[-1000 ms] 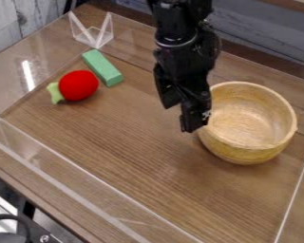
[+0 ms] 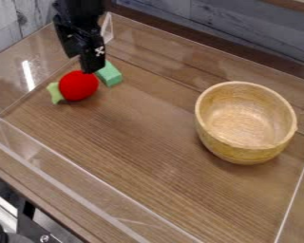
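Observation:
My black gripper [image 2: 81,50] hangs at the upper left, open, above a red ball [image 2: 79,85]. A green block [image 2: 109,74] lies just right of the ball, partly behind it. A small light green piece [image 2: 56,95] shows at the ball's left side. A large yellow bowl [image 2: 243,121] stands on the right.
The wooden table [image 2: 155,180] is clear across its middle and front. A pale wire or clear edge runs along the left side, and a dark cable shows at the bottom left corner.
My gripper has moved left from beside the bowl, across the table, to above the red ball and green block. The objects on the table appear in the same places.

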